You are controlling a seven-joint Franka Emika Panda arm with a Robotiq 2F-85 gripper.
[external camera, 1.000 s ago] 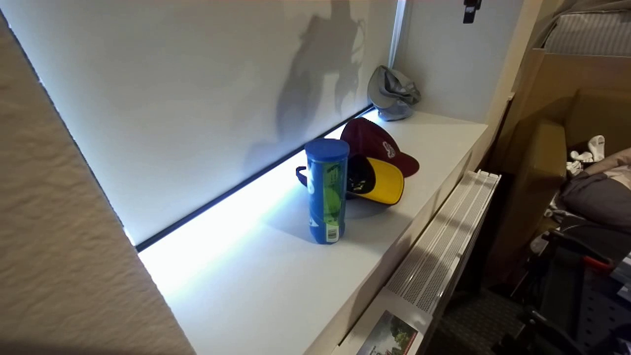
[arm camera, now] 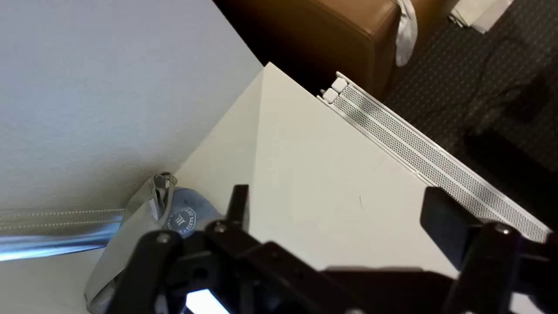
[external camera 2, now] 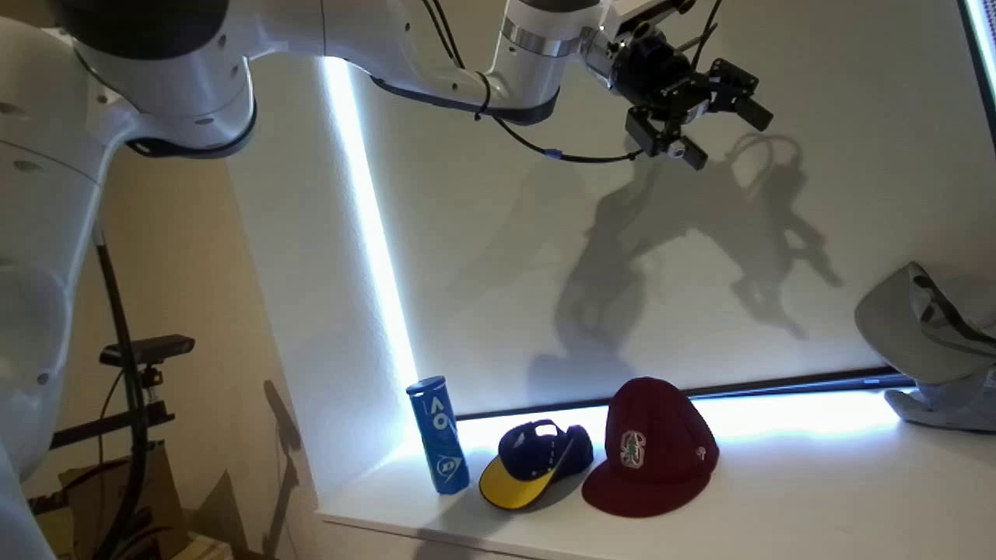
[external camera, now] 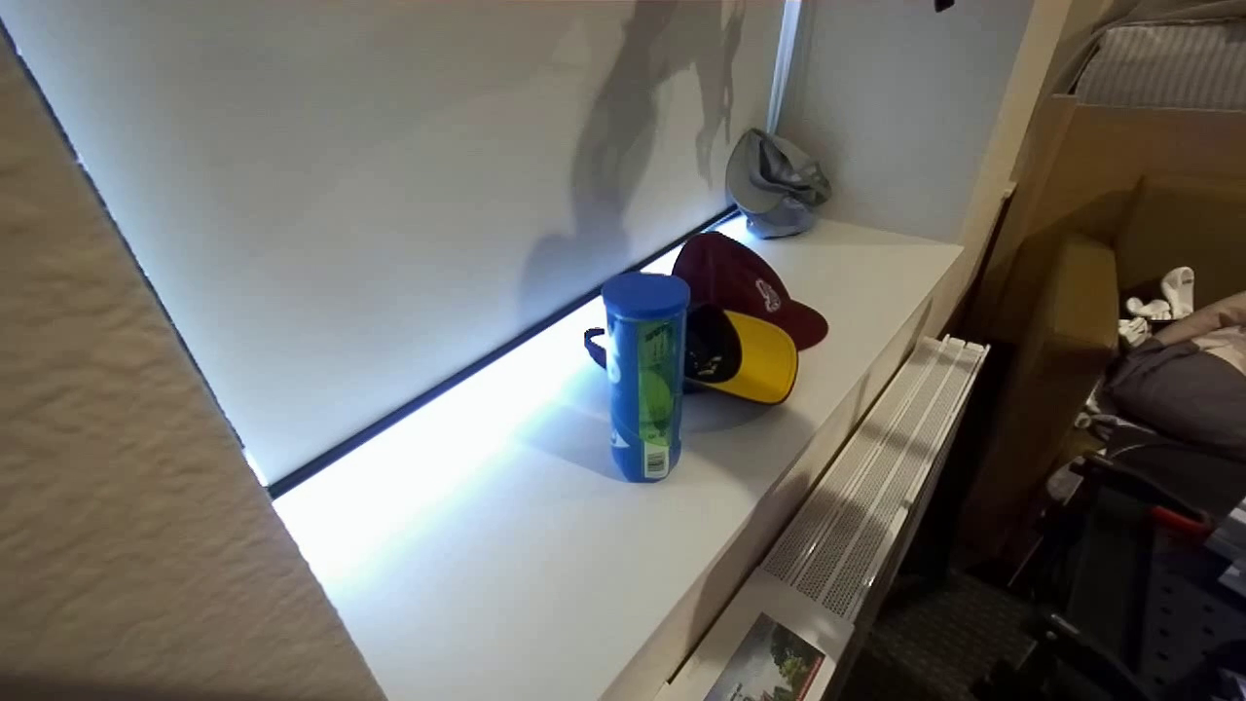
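My gripper (external camera 2: 728, 140) hangs open high above the white sill, its fingers spread wide. Nothing sits between the two black fingers in the wrist view, only bare sill beyond them. Below and to the left in the second exterior view, a blue tube of tennis balls (external camera 2: 436, 437) stands upright. Beside it lies a navy cap with a yellow brim (external camera 2: 519, 477), then a maroon cap (external camera 2: 656, 446). Grey caps (external camera: 773, 181) rest at the sill's far end; in the wrist view one grey cap (arm camera: 136, 230) is partly hidden behind my gripper.
The white sill (external camera: 502, 584) has free room in front of the tube and at its far corner. A window blind (external camera: 350, 210) backs it, and a slotted radiator (external camera: 876, 479) runs along its front edge. A brown armchair (arm camera: 340, 36) stands beyond.
In exterior view 1, the dark gripper part at the top right has risen almost out of frame, and the arm's shadow on the blind has shifted. The tube and caps have stayed put.
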